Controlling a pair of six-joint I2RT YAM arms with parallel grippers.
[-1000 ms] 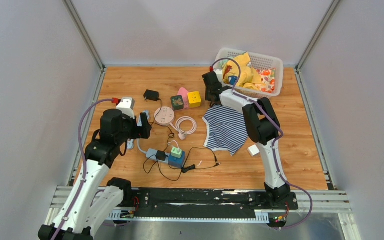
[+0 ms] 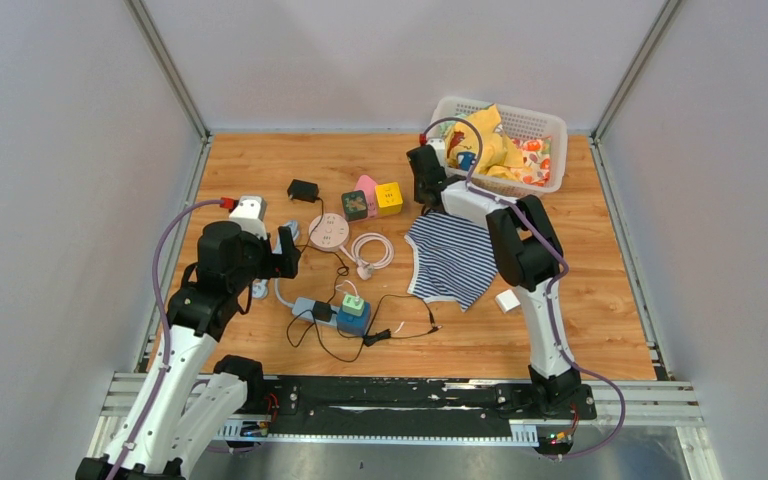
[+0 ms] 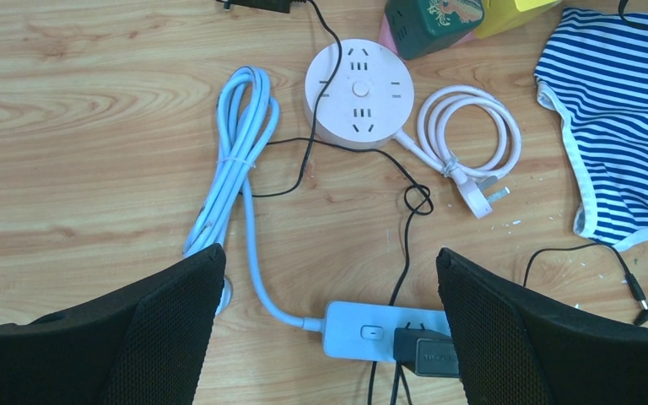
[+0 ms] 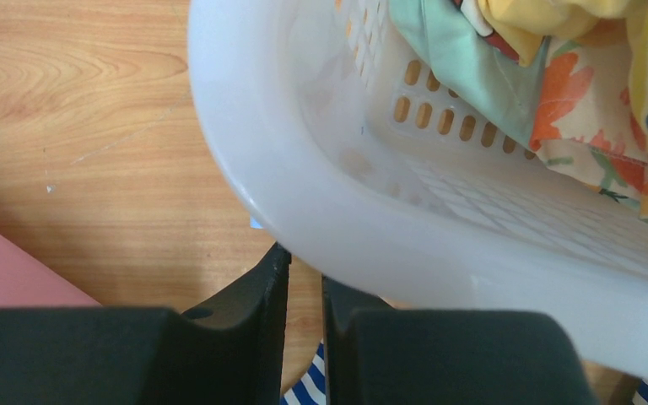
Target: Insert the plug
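My left gripper stands wide open above the table, nothing between its fingers. In the left wrist view, a light-blue power strip (image 3: 350,339) lies beyond them, with a black plug adapter (image 3: 428,354) on it, partly covered by a finger. A green-and-white cube plug (image 2: 353,304) sits at the strip's right end in the top view. The white three-pin plug (image 3: 476,201) of the round socket (image 3: 377,84) lies loose. My right gripper is beside the basket's left side, its fingers nearly together; the basket rim covers their tips, so any held thing is hidden.
A white basket (image 2: 561,160) of cloth stands at the back right. Striped cloth (image 2: 454,258) lies near the middle. A loose black adapter (image 2: 303,190), cube sockets (image 2: 388,198) and tangled black cables spread over the left half. The table's right side is mostly clear.
The right arm has shifted very slightly by the basket. The left arm has shifted very slightly, and the things on the table look the same.
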